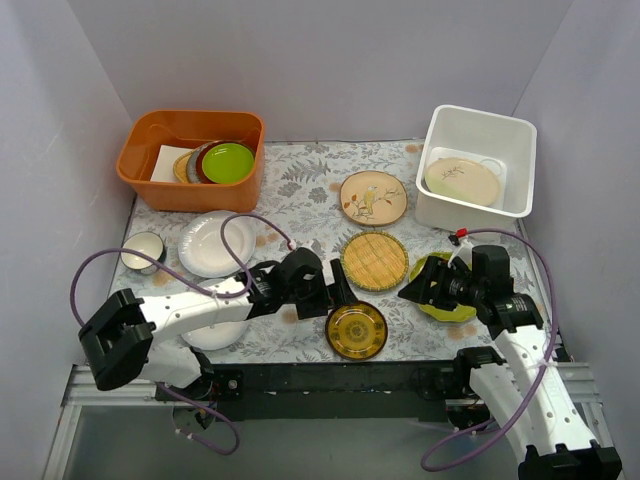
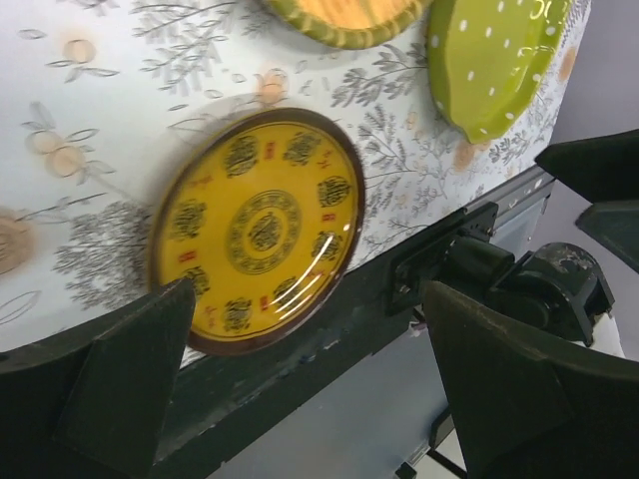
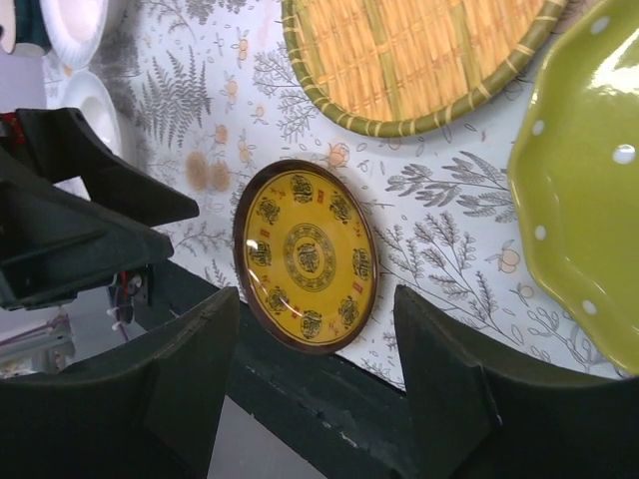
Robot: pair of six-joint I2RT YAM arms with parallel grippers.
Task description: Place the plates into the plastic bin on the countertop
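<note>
A dark-rimmed yellow plate (image 1: 356, 331) lies at the front middle. My left gripper (image 1: 328, 295) hovers at its upper left, open and empty, with the plate below its fingers in the left wrist view. My right gripper (image 1: 420, 290) is over the green dotted plate (image 1: 445, 311), fingers apart with nothing between them. A woven plate (image 1: 374, 260) and a bird plate (image 1: 373, 197) lie behind. The white plastic bin (image 1: 517, 150) at back right holds a cream plate (image 1: 462, 180). White plates (image 1: 216, 244) lie at left.
An orange bin (image 1: 147, 140) with stacked plates and a white card stands at back left. A cup (image 1: 143, 245) sits at the left edge. The bird plate lies on the countertop (image 1: 305, 170) between the bins. The counter's front edge runs just below the yellow plate.
</note>
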